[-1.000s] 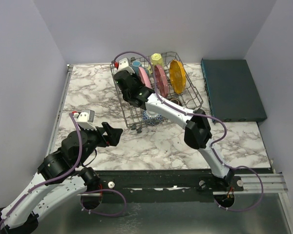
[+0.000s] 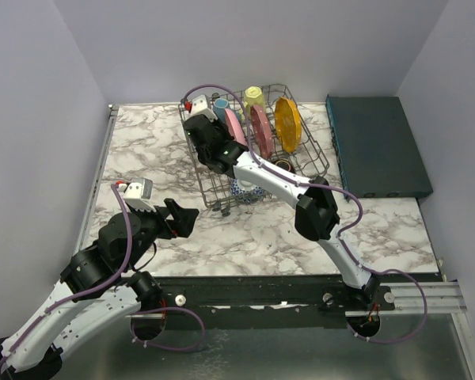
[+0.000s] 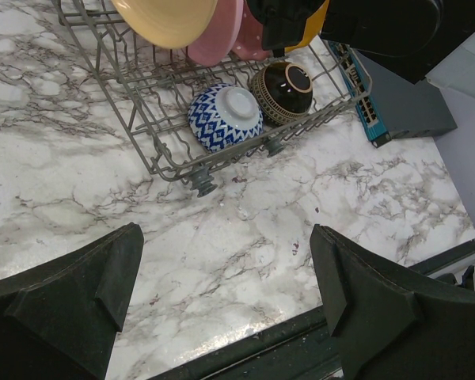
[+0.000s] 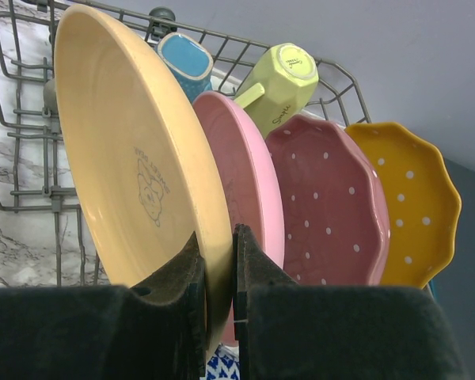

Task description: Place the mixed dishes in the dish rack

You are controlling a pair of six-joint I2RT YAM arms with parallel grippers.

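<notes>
The dish rack (image 3: 127, 119) holds a cream plate (image 4: 127, 150), a plain pink plate (image 4: 261, 182), a scalloped pink plate (image 4: 324, 206), an orange one (image 4: 412, 206), blue (image 4: 186, 59) and green (image 4: 285, 87) cups, a blue patterned bowl (image 3: 222, 119) and a dark bowl (image 3: 281, 95). My right gripper is at the cream plate's rim, its fingers around or against it; how far they are closed is hard to tell. My left gripper (image 2: 178, 218) stands open over the counter, left-front of the rack, with nothing between its fingers.
A dark flat box (image 2: 378, 146) lies right of the rack. The marble counter (image 2: 134, 142) is clear to the left and in front of the rack. Walls close it in at the back and sides.
The right arm has shifted very slightly at the rack over the last second. The left arm and the dishes look unchanged.
</notes>
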